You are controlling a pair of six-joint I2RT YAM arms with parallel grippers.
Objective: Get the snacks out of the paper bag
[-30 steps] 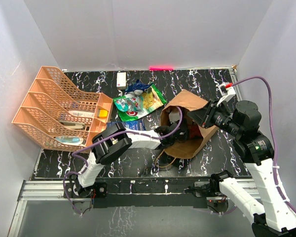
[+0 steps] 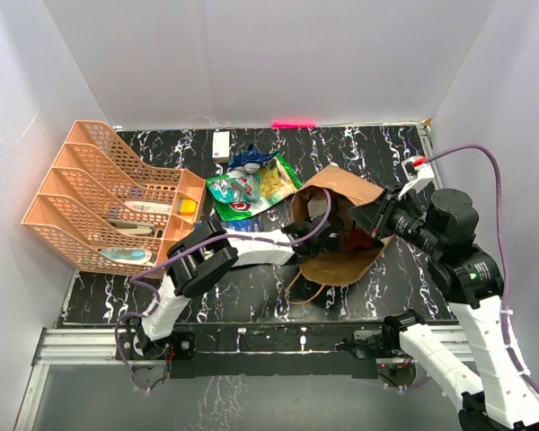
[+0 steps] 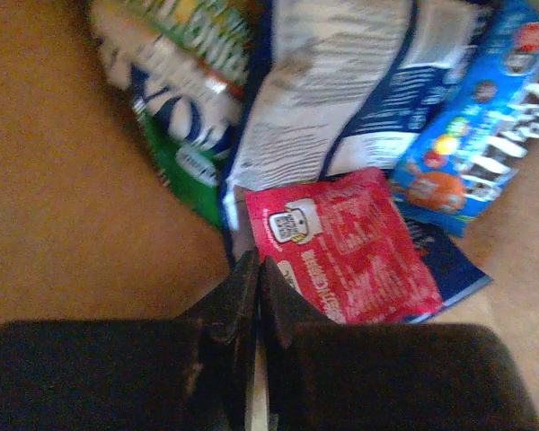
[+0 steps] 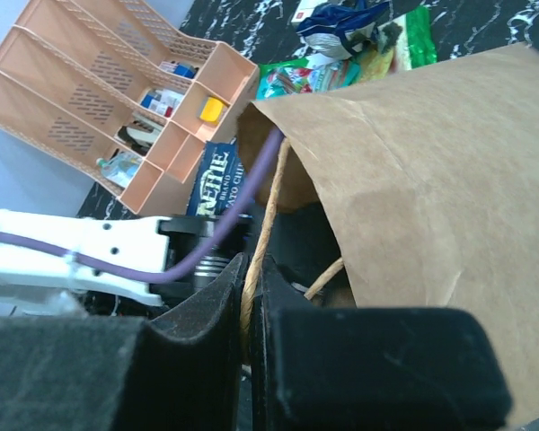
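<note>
The brown paper bag lies with its mouth toward the left arm, whose end is inside it. In the blurred left wrist view, my left gripper has its fingers pressed together with nothing between them. A red snack packet lies just beyond the tips, outside the fingers. Behind it are a navy-and-white packet, a blue M&M's packet and a green packet. My right gripper is shut on the bag's twisted rope handle, at the bag's upper rim.
Left of the bag lie a green chip bag, a teal packet, a dark blue packet and a blue potato chips bag. An orange divided basket stands at the far left. Dark table is free on the bag's right.
The right gripper has moved slightly, and the bag's mouth has shifted with it. Inside the bag, my left gripper has closed its fingers without catching the red snack packet.
</note>
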